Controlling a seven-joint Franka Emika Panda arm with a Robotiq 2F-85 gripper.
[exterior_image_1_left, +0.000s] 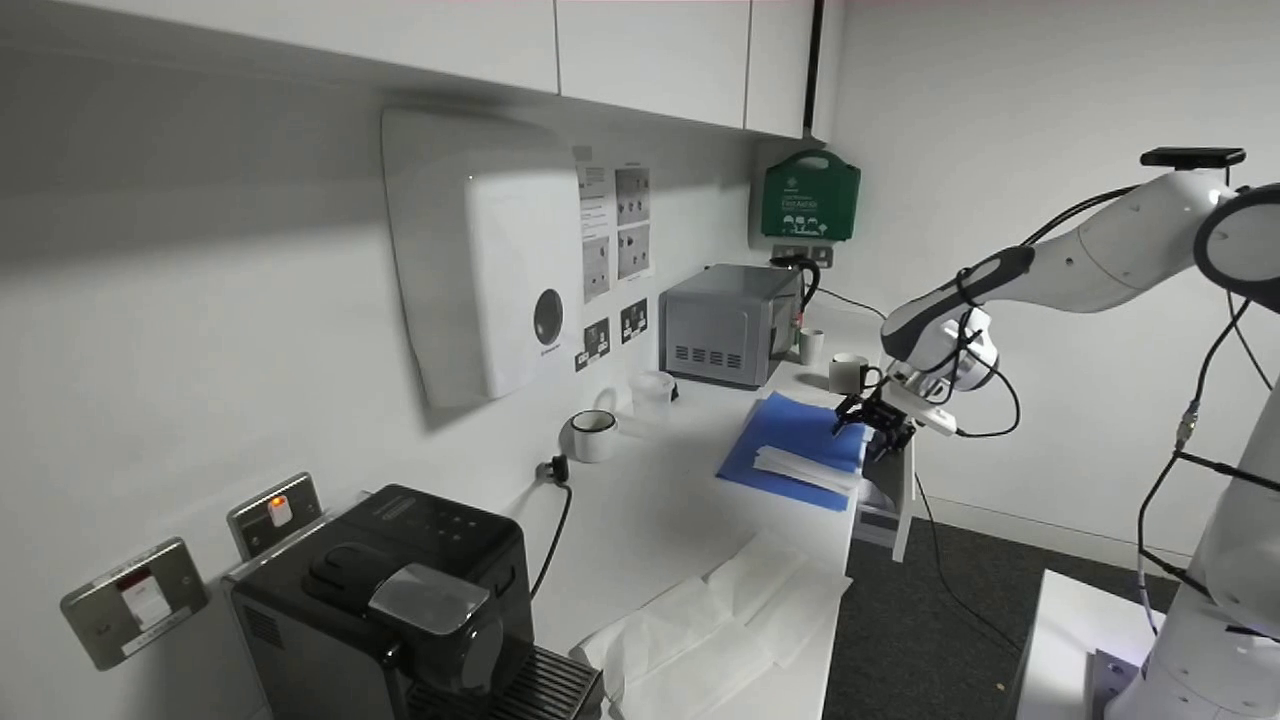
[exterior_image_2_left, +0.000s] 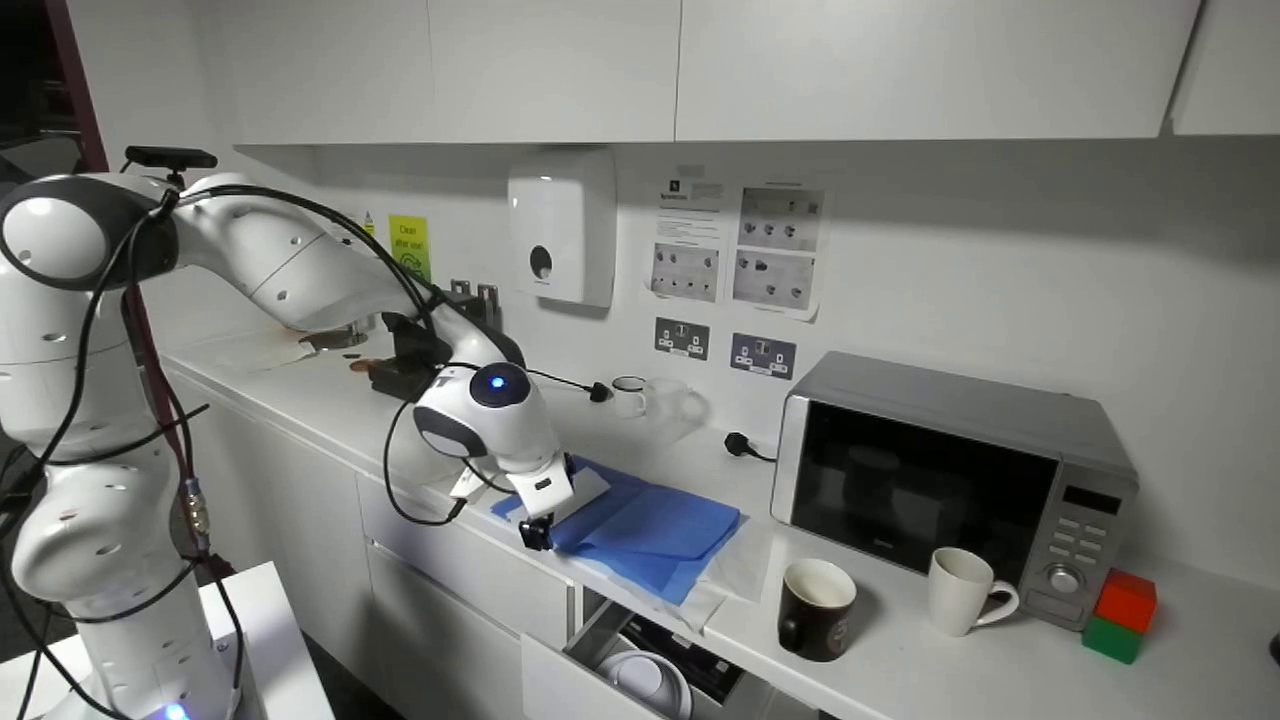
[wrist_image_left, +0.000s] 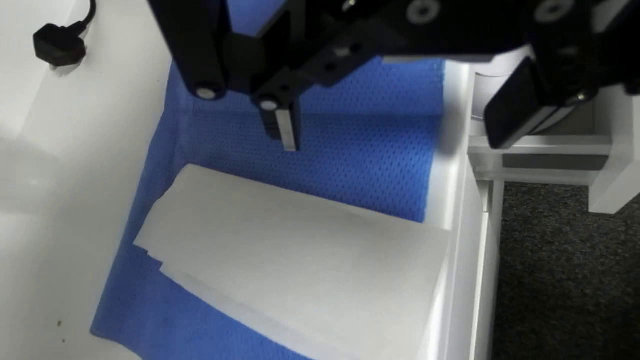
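Note:
My gripper is open, its two black fingers spread wide and nothing between them. In the wrist view one finger (wrist_image_left: 286, 127) is over the blue cloth (wrist_image_left: 366, 159), and the other appears over the drawer side, past the counter's front edge. Folded white paper (wrist_image_left: 300, 258) lies on the cloth, apart from the fingers. Exterior view 1 has the gripper (exterior_image_1_left: 876, 430) by the counter edge, beside the pulled-out drawer (exterior_image_1_left: 894, 510). White dishes (exterior_image_2_left: 648, 678) are in that drawer in exterior view 2.
A dark mug (exterior_image_2_left: 818, 610) and a white mug (exterior_image_2_left: 963, 590) stand before the microwave (exterior_image_2_left: 924, 480). Red and green blocks (exterior_image_2_left: 1119, 616) are at its right. A coffee machine (exterior_image_1_left: 384, 600) and loose white sheets (exterior_image_1_left: 720, 630) occupy the counter's other end.

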